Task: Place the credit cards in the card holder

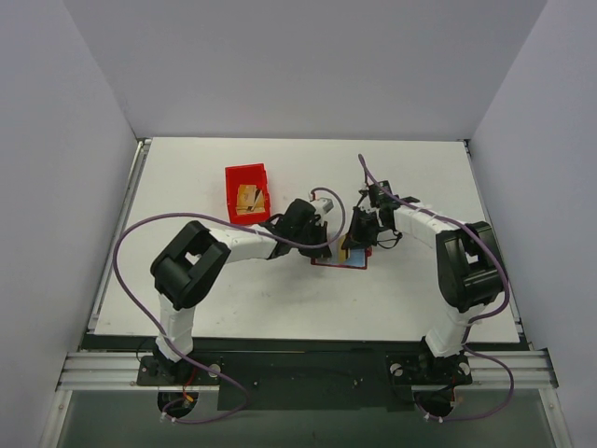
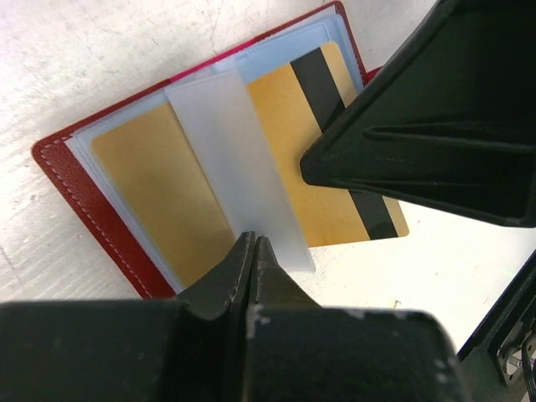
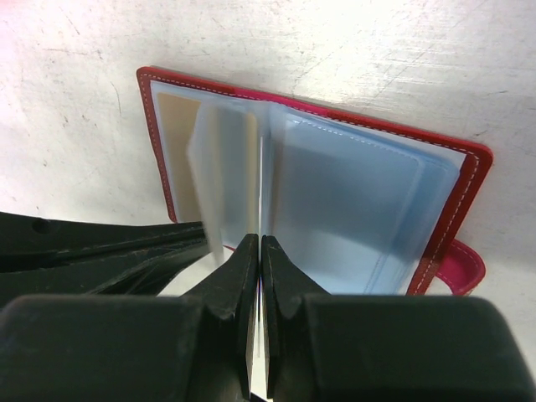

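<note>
The red card holder (image 1: 338, 265) lies open on the table, its clear sleeves (image 3: 352, 201) spread out. One gold card (image 2: 163, 184) sits under a sleeve on the left side. A gold card with a black stripe (image 2: 289, 151) stands raised over the middle, its lower end past the sleeve edge. My right gripper is shut on this card, seen edge-on between the fingertips. My left gripper is shut at the lower edge of a translucent sleeve flap (image 2: 239, 159); whether the flap is pinched is not clear.
A red box (image 1: 246, 172) with more cards (image 1: 249, 198) stands at the back left. Both grippers are close together over the holder. Cables loop over the arms. The front and far right of the white table (image 1: 270, 308) are bare.
</note>
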